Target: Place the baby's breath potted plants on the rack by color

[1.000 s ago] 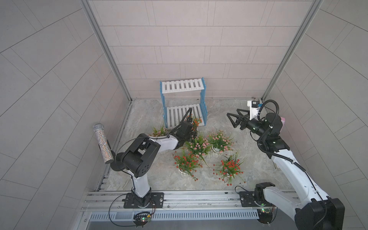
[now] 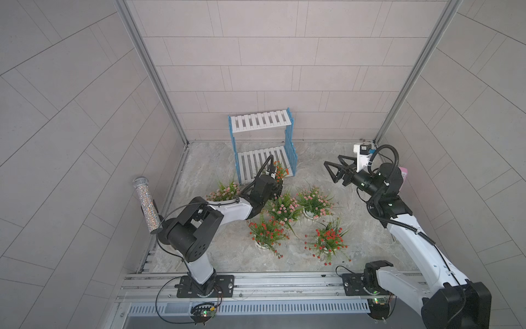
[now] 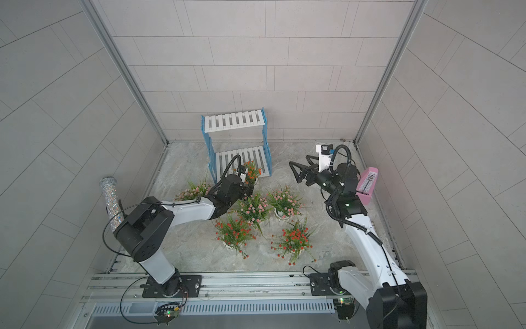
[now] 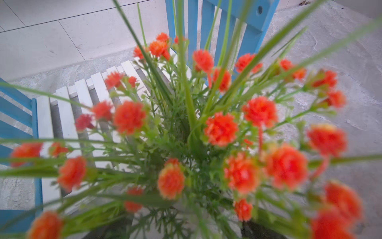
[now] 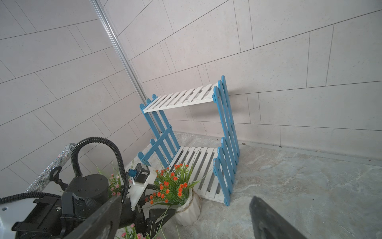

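A blue rack with white slatted shelves (image 2: 262, 120) stands at the back. An orange-flowered pot sits on the floor just in front of its lower shelf, with my left gripper (image 3: 241, 186) around or against it; the flowers (image 4: 220, 128) fill the left wrist view and hide most of the fingers. Pink-flowered plants stand at left (image 2: 222, 192), centre (image 2: 285, 208) and right of centre (image 2: 314, 201); red-flowered plants stand in front (image 2: 267, 234) (image 2: 328, 241). My right gripper (image 2: 337, 171) hangs open and empty, right of the rack.
A pink object (image 3: 368, 181) lies by the right wall, behind the right arm. A glittery tube (image 2: 146, 203) is at the left. The floor right of the rack is clear; the upper shelf is empty.
The left arm has shifted slightly, and the rack appears slightly moved since a second ago, with the orange plant at its front. The right arm looks still.
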